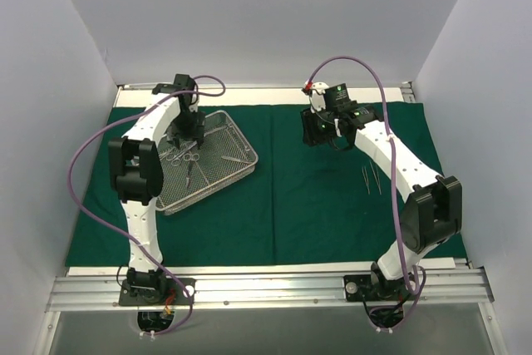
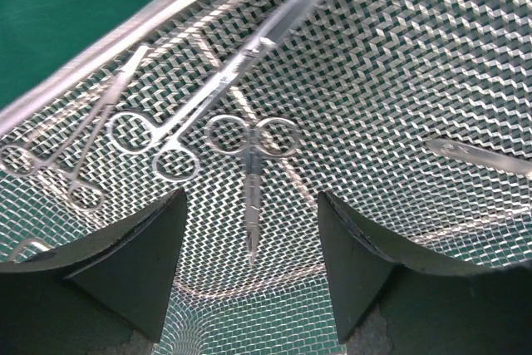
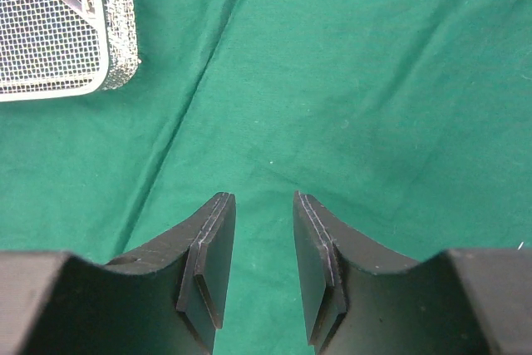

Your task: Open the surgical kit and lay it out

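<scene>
A mesh tray [image 1: 213,193] sits on the green cloth at the left, holding several steel instruments. My left gripper hangs open over it, above small scissors [image 2: 252,180], with longer instruments [image 2: 224,76], more scissors [image 2: 58,155] and a slim handle [image 2: 474,155] around them. My right gripper is over bare cloth right of the tray, fingers apart with nothing between them. A few thin instruments [image 1: 366,179] lie on the cloth at the right.
The green cloth [image 1: 316,214] is clear across its middle and lower right. A pale rail borders it at back and front, with grey walls at the sides.
</scene>
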